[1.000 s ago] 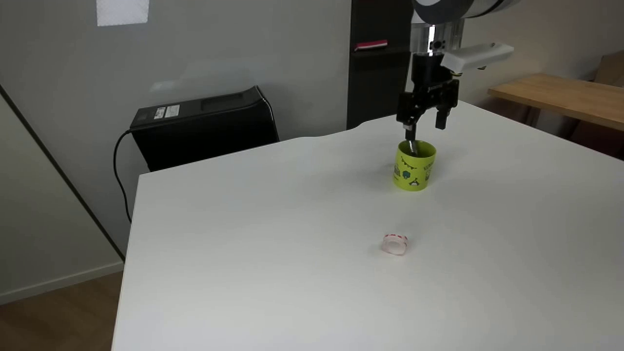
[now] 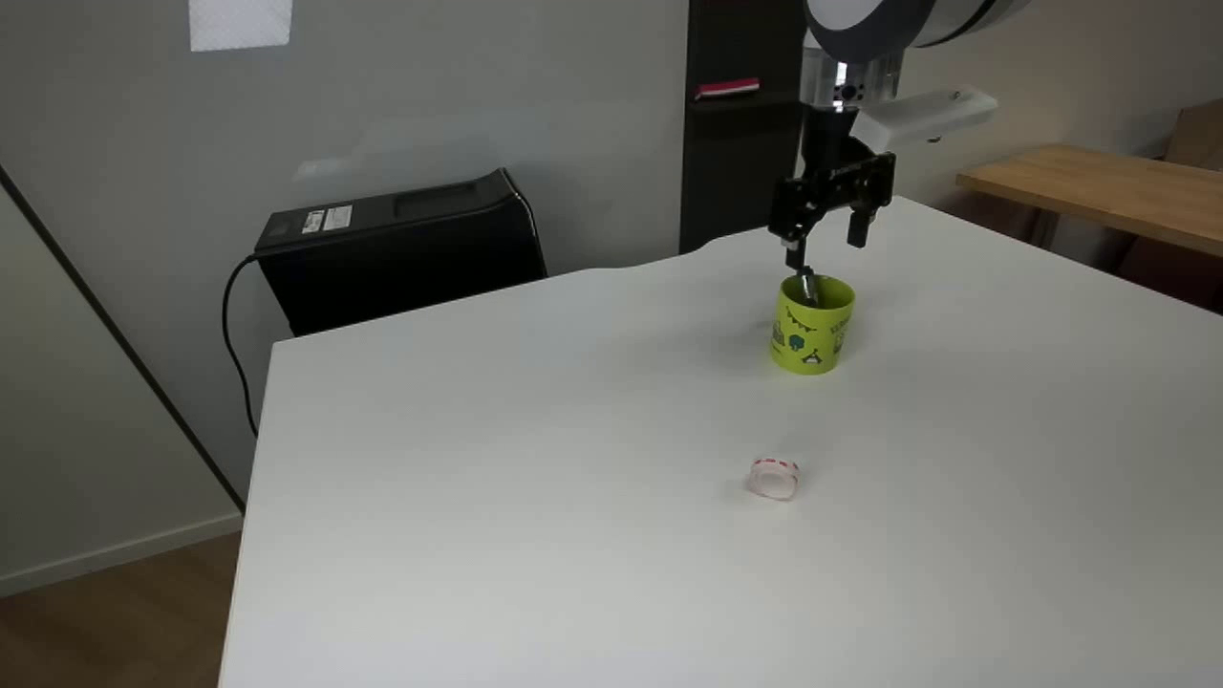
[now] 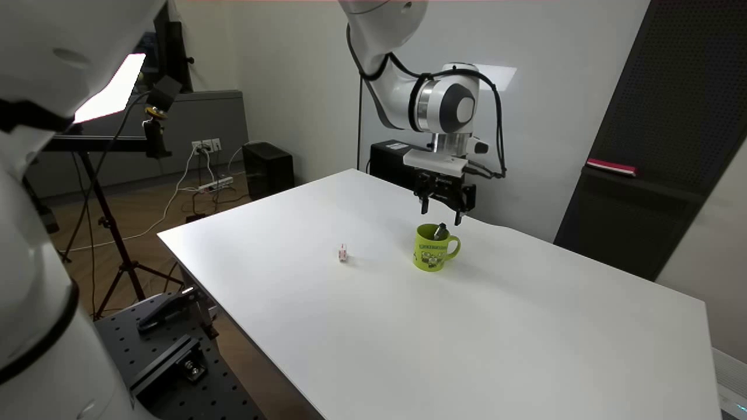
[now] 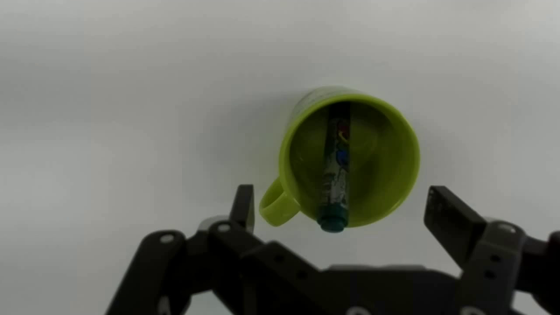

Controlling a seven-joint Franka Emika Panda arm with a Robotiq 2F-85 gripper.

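A lime-green mug with printed pictures stands upright on the white table. Leaning inside it is a marker, its dark green end resting over the rim; the same marker pokes out of the top in exterior view 2. My gripper is open, its fingers wide apart with nothing held between them. It hangs above the mug, slightly towards the back, as exterior view 2 shows the gripper over the rim. The mug's handle points towards the left finger in the wrist view.
A small white and red ring, like a tape roll, lies on the table away from the mug. Behind the table's far edge stands a black box-shaped device. Most of the tabletop is bare.
The gripper has shifted slightly left in exterior view 1. The mug, marker and ring look unmoved.
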